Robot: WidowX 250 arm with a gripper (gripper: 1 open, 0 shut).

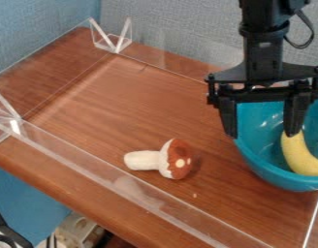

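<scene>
My black gripper (260, 116) hangs open over the teal bowl (262, 159) at the right, its left finger at the bowl's left side, its right finger above a yellow banana (305, 160) that lies inside the bowl. Nothing shows held between the fingers. A toy mushroom (161, 161) with a red spotted cap and white stem lies on its side on the wooden table, left of the bowl.
Clear low panels with clear brackets (110, 44) edge the wooden table (116, 102). The table's middle and back left are clear. A blue padded wall stands behind.
</scene>
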